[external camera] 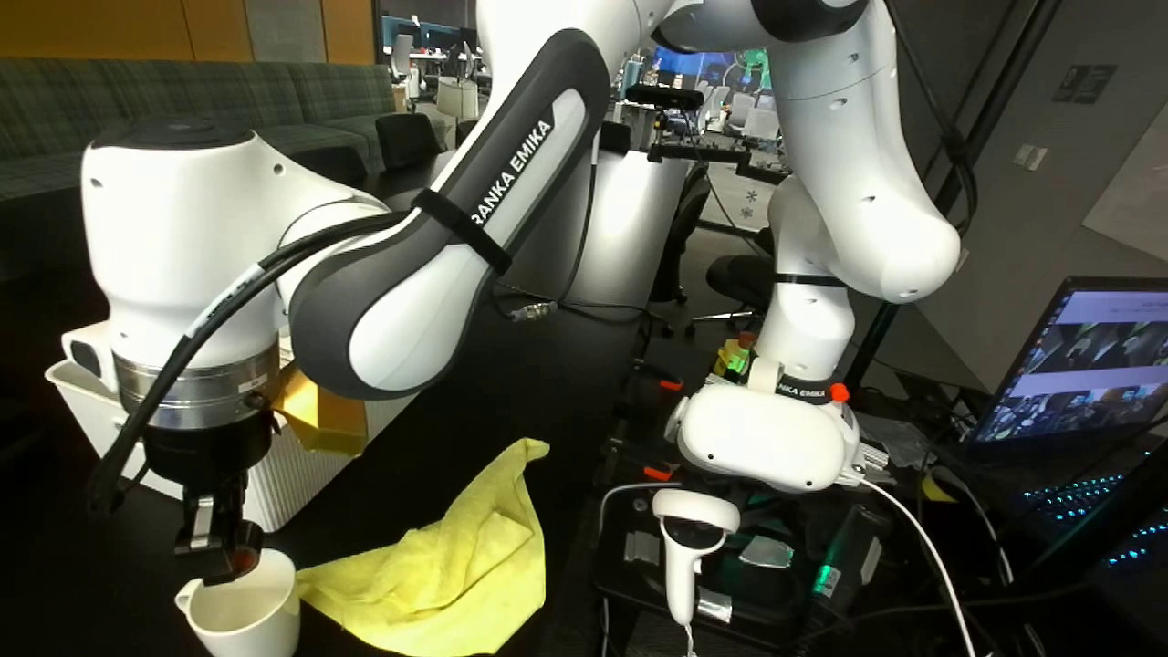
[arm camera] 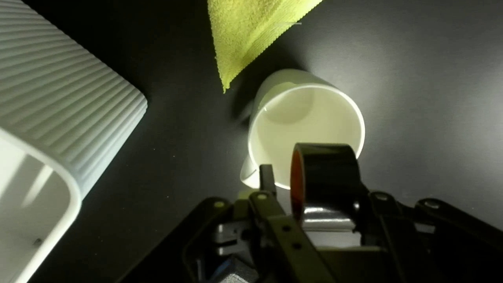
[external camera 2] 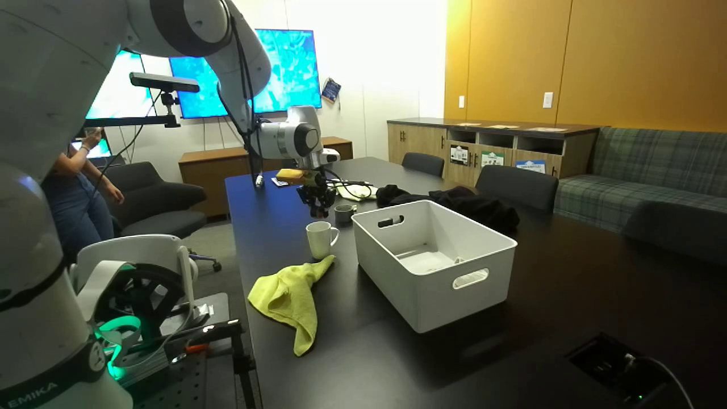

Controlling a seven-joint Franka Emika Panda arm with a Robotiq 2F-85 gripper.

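Observation:
A white mug (arm camera: 283,113) stands upright on the dark table, its handle at the lower left in the wrist view. Right above its opening is my gripper, pointing down. A black ring-shaped roll (arm camera: 330,174) with an orange-brown inside, like tape, is at the right finger, overlapping the mug's near rim in the wrist view. The left fingertip (arm camera: 267,178) is apart from the roll, with a narrow gap showing between them. How the roll rests on the right finger is hidden. In exterior view 1 the roll (external camera: 243,558) is at the fingertips, over the mug's mouth.
A yellow cloth (external camera 2: 289,293) lies crumpled close to the mug. The white bin (external camera 2: 436,289) stands nearby, with a ribbed side wall toward the gripper. Behind the white mug is a dark mug (external camera 2: 344,215). Black fabric (external camera 2: 470,204) lies beyond the bin.

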